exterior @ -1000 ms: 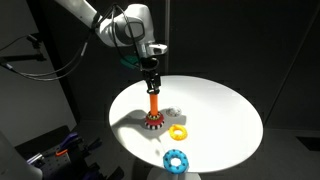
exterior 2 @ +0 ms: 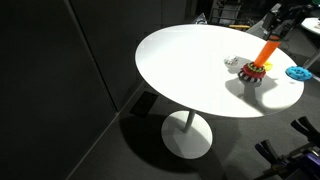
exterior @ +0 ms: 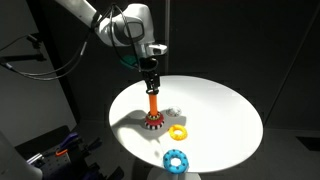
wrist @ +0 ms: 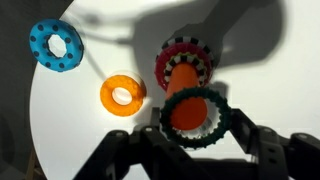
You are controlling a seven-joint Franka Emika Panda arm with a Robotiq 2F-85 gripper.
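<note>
An orange post (exterior: 153,104) stands upright on the white table, with red and black-and-white patterned rings (exterior: 155,122) around its foot. My gripper is shut on a dark green ring with pale dots (wrist: 194,91), one finger on either side of it. Through that ring's hole the rounded orange post top shows in the wrist view. The ring is at the post's upper end; whether it encircles the tip or hangs just above, I cannot tell. Lying flat apart from the post are a yellow-orange ring (wrist: 108,97) and a blue dotted ring (wrist: 40,48).
The round white table (exterior: 225,110) has wide bare room to the right in exterior view 1. A small pale object (exterior 2: 231,60) lies near the post, too small to make out. The blue ring (exterior: 167,161) is close to the table's edge.
</note>
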